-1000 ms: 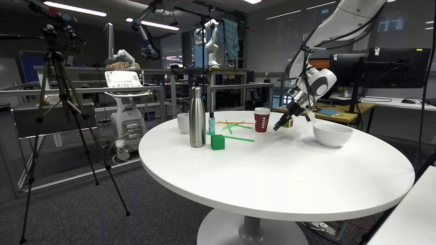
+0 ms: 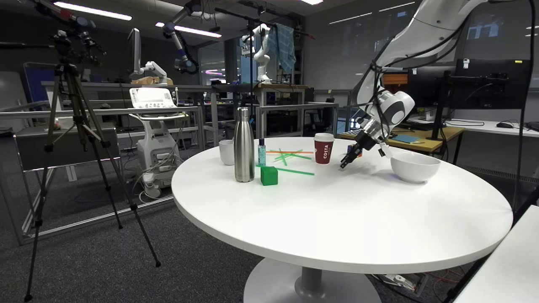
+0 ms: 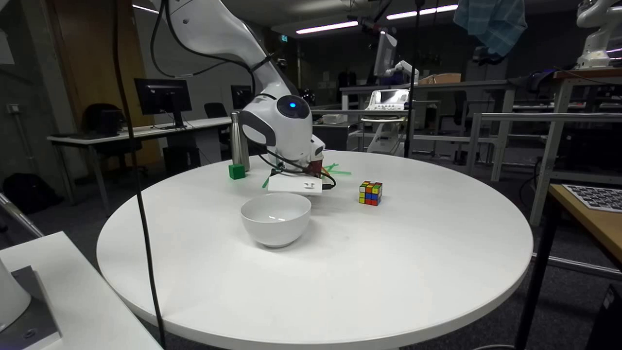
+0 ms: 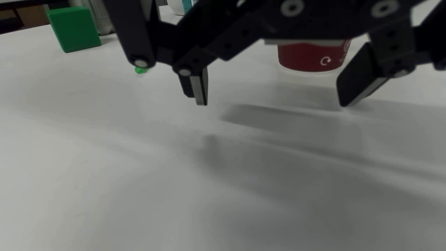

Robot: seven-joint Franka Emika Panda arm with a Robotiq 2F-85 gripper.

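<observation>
My gripper is low over the white table, fingers apart, with only bare tabletop and shadow between its fingers. In exterior view 1 it points down and left, just right of a red Costa cup (image 2: 324, 149). The cup's red base (image 4: 311, 56) shows beyond the fingers in the wrist view. A white bowl (image 3: 275, 220) stands to the right of the hand in exterior view 1; it looks empty as far as its inside shows. To one side sits a Rubik's cube (image 3: 371, 193), largely hidden by the gripper in exterior view 1. Exterior view 2 hides the fingers behind the arm.
A green cube (image 2: 269, 176) sits beside a steel bottle (image 2: 244, 146). Near them are a white mug (image 2: 227, 152), a small blue bottle (image 2: 261, 153) and several green and orange strips (image 2: 290, 154). The table's front half (image 2: 343, 222) is clear.
The gripper has come down closer to the tabletop and covers more of the Rubik's cube. The bowl sits slightly further right in exterior view 1. The cup has not moved.
</observation>
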